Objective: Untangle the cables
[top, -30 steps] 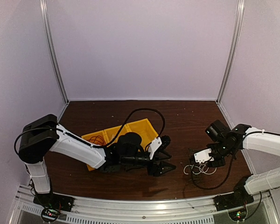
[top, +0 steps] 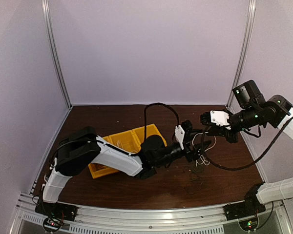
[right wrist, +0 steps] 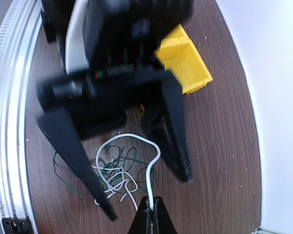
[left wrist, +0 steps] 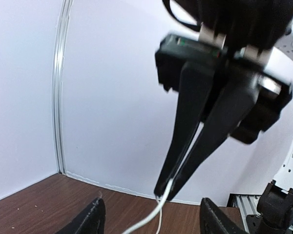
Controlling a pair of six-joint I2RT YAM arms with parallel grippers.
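Observation:
My right gripper is shut on a white cable (right wrist: pixel 151 181), which arcs up from its fingertips in a loop and runs back down to the table. The left gripper stands open, its two fingers apart on either side of the white cable (left wrist: pixel 147 217). Viewed from the right wrist, the left fingers (right wrist: pixel 78 161) straddle the white loop without visibly pinching it. Below, on the table, more white cable lies mixed with a thin dark green cable (right wrist: pixel 60 176). From the top, both grippers meet above this tangle and partly hide it.
A yellow compartment box (top: pixel 126 139) sits left of centre, partly under the left arm, with cable inside. Black hoses (top: pixel 233 168) hang from both arms. Bare brown table (top: pixel 107 115) shows at the back.
My left gripper has moved right and up to the right gripper. The right arm has risen and shifted back, lifting part of the white cable off the table.

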